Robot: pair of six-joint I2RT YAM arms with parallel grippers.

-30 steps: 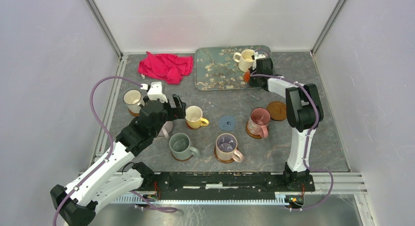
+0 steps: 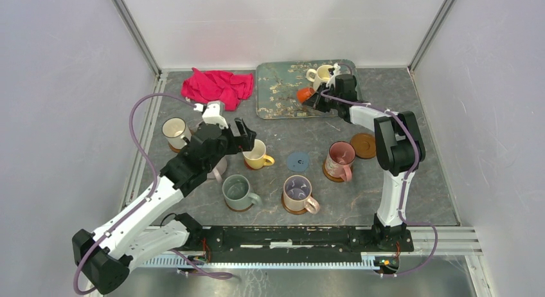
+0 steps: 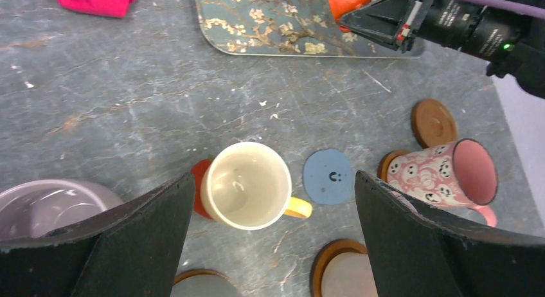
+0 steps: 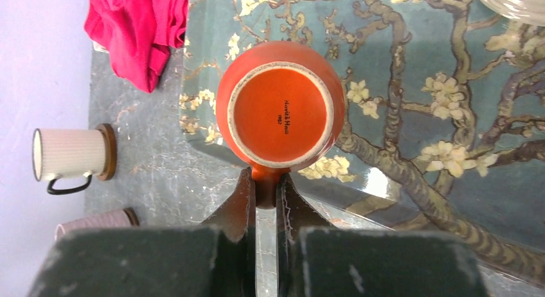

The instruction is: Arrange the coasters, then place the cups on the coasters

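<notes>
An orange cup [image 4: 281,104] is held at its handle by my right gripper, which is shut on it. Its base faces the right wrist camera, so the cup is tipped over on its side. From above, the orange cup [image 2: 304,94] appears over the front part of the green tray. My left gripper [image 2: 247,135] stands open with nothing between its fingers, above and beside the yellow cup [image 2: 255,156]. Right of that cup lies a bare blue coaster [image 2: 298,161]; a bare brown coaster [image 2: 363,145] is farther right.
The flowered green tray [image 2: 273,107] bears a cream mug [image 2: 321,76]. A red cloth [image 2: 218,88] lies left of it. A pink cup [image 2: 340,158], a lavender cup [image 2: 297,191] and a grey-green cup [image 2: 238,191] stand on coasters. Grey table between tray and blue coaster is clear.
The orange cup, held by my right gripper, has moved left and slightly back over the tray and tipped over. My left gripper has shifted a little right and away from the base.
</notes>
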